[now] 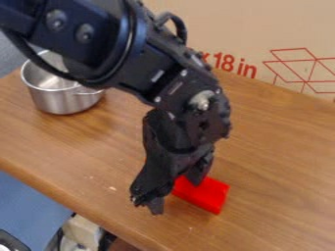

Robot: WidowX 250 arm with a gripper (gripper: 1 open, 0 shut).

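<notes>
My black gripper (170, 186) is low over the wooden table (275, 147), turned sideways and open, its fingers around the red block (202, 196) or just above it; whether they touch it I cannot tell. The red block lies near the front, partly hidden behind the gripper. A steel pot (63, 96) stands at the back left, partly hidden by my arm.
A cardboard sheet (275, 44) with red print stands along the back. The right side of the table is clear. The table's front left edge drops to a blue surface (26, 196).
</notes>
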